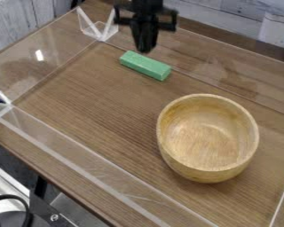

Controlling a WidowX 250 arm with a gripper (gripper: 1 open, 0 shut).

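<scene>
A small green block (pixel 145 65) lies flat on the wooden table, upper middle. Above it, near the top edge, my dark gripper (pixel 145 44) hangs raised and apart from the block. It appears shut, with nothing visible between its fingers, though its tip is dark and slightly blurred.
A large round wooden bowl (pixel 208 134) sits at the lower right. A clear plastic piece (pixel 97 25) stands at the upper left. Black cables lie at the lower left edge. The table's middle and left are otherwise clear (pixel 74 115).
</scene>
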